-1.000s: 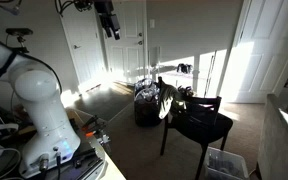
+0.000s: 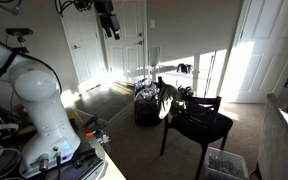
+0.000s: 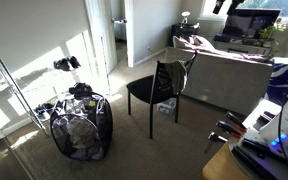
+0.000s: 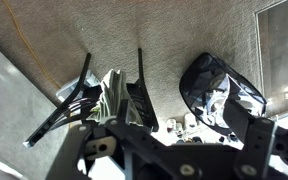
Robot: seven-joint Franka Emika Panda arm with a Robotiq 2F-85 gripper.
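Observation:
High above the floor, my gripper (image 2: 112,30) points downward, well apart from the furniture. In the wrist view its two dark fingers (image 4: 246,130) stand wide apart, so it is open, with nothing held between them. Below is a black chair (image 2: 199,122) with a pale striped cloth (image 4: 114,95) draped over its back. A black mesh hamper (image 3: 81,130) holding light-coloured laundry stands on the carpet beyond the chair.
Several shoes (image 3: 44,110) lie along the wall near the hamper. A clear plastic bin (image 2: 225,165) sits on the floor by the chair. Close to the arm's base is a table edge (image 2: 112,170). Open carpet (image 3: 134,155) surrounds the chair.

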